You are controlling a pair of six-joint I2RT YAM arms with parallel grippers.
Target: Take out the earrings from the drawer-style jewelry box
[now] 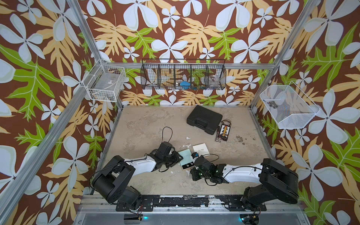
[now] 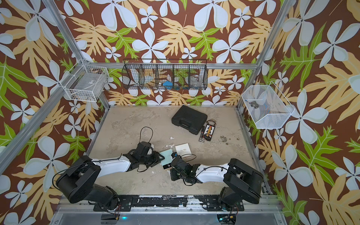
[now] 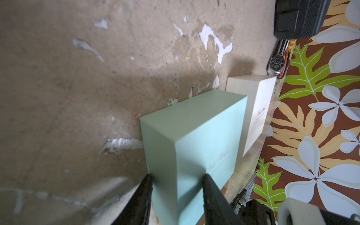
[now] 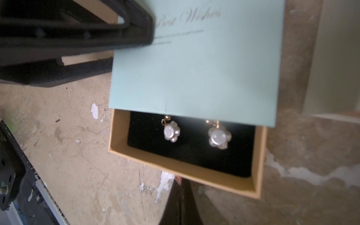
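Note:
The mint jewelry box (image 1: 185, 154) lies on the floor between my grippers. In the left wrist view my left gripper has its fingers on either side of the box's end, at the box's surface. The drawer (image 4: 258, 161) is partly out of the sleeve (image 4: 195, 75), showing two pearl flower earrings (image 4: 170, 131) (image 4: 218, 136) on black padding. My right gripper is shut at the drawer's front, with a small pinkish tab at its fingertips.
A white box (image 1: 199, 149) lies just behind the mint box. A black case (image 1: 204, 119) and a tool set (image 1: 225, 132) are at the back right. Wire baskets hang on the frame. The back left floor is mostly clear.

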